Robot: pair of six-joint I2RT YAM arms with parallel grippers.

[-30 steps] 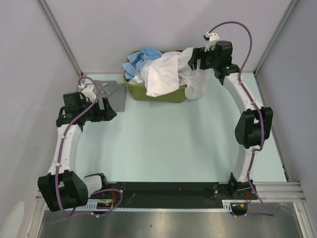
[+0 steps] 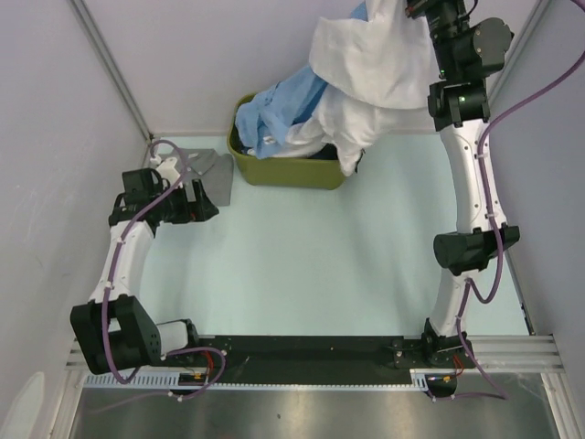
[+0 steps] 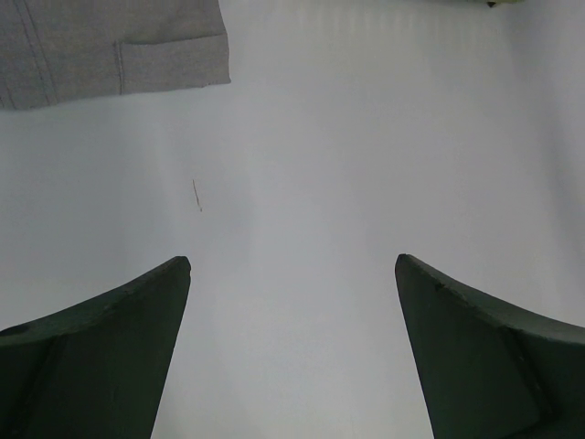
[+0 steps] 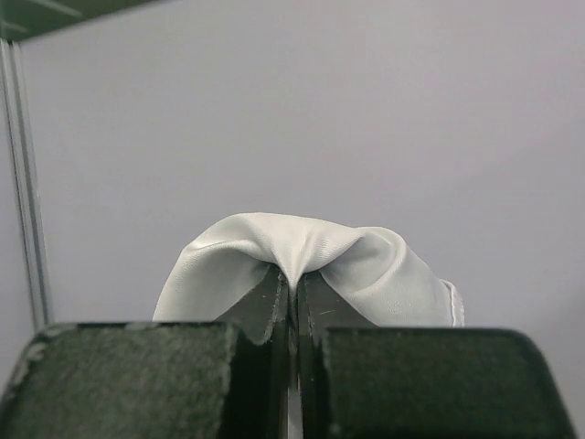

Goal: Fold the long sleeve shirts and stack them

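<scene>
A white shirt (image 2: 379, 64) hangs high over the basket, pinched by my right gripper (image 2: 411, 7) near the top edge of the top view. In the right wrist view, white cloth (image 4: 297, 242) gathers into the shut fingers (image 4: 343, 306). A light blue shirt (image 2: 283, 105) rises from the basket alongside the white one; whether the two are tangled I cannot tell. Over the left of the table, my left gripper (image 2: 202, 200) stands open and empty. A folded grey garment (image 2: 215, 176) lies flat just beyond it, its edge also showing in the left wrist view.
An olive green basket (image 2: 288, 172) stands at the back of the table, some cloth still inside. The middle and front of the white table (image 2: 292, 265) are clear. Walls close in on the left, right and back.
My right gripper has shut on the white shirt and lifted it high, drawing white and blue cloth upward from the basket. The left arm has shifted only very slightly.
</scene>
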